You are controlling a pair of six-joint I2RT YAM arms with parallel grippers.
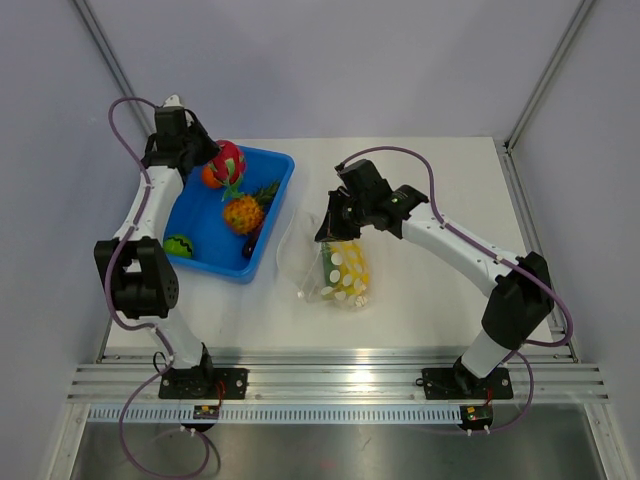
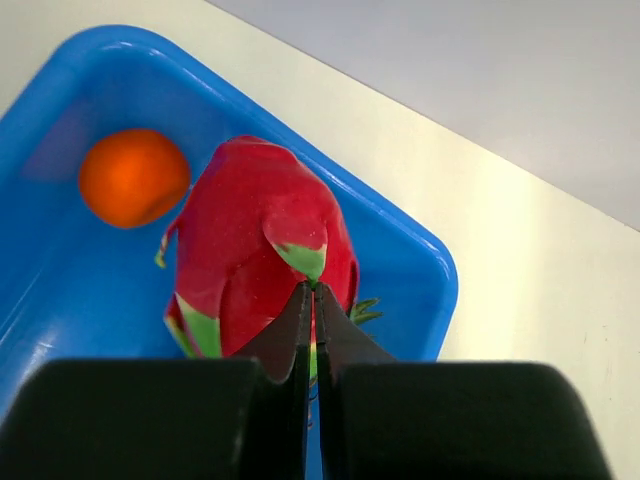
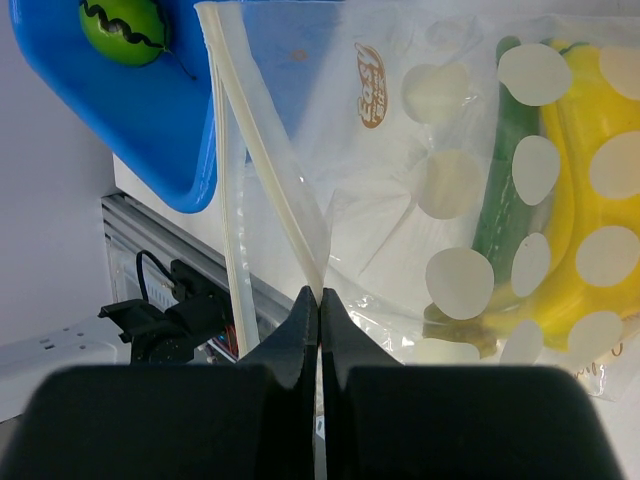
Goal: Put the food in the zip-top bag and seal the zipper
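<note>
My left gripper is shut on a green leaf tip of the red dragon fruit [image 2: 255,240], which hangs tilted over the blue tray [image 1: 205,262]. An orange [image 2: 133,177], a pineapple [image 1: 243,214], an eggplant [image 1: 250,245] and a watermelon [image 1: 178,245] lie in the tray. My right gripper is shut on the zipper edge [image 3: 285,210] of the clear bag [image 3: 385,180], which holds yellow and green food [image 3: 575,150] behind white dots.
The white table [image 1: 450,170] is clear at the back right and along the front. Metal rails border it.
</note>
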